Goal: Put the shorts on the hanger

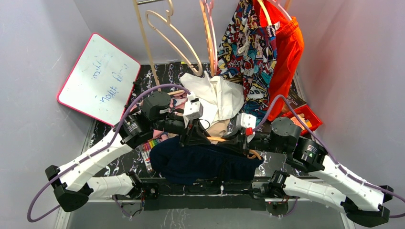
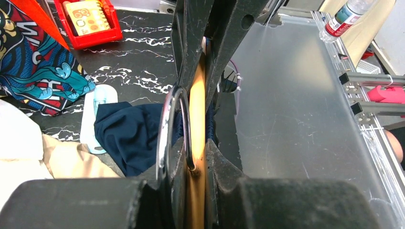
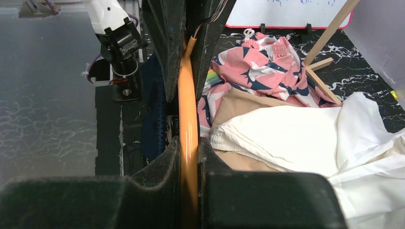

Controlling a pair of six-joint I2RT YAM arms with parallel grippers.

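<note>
Both grippers hold one orange hanger with a metal hook, with the navy shorts (image 1: 200,164) hanging on it, at the front of the dark marble table. My left gripper (image 1: 199,136) is shut on the hanger near its hook; in the left wrist view the hanger (image 2: 197,138) runs upright between the fingers, the hook just beside it. My right gripper (image 1: 228,139) is shut on the same hanger to the right, seen as an orange bar (image 3: 188,119) in the right wrist view. The hanger's right end pokes out below the right gripper.
White and beige garments (image 1: 215,98) and pink patterned shorts (image 3: 258,69) lie behind. A rack with hangers and hanging patterned and red shorts (image 1: 282,62) stands at the back. A whiteboard (image 1: 98,76) leans left; a red tray (image 1: 310,119) sits right.
</note>
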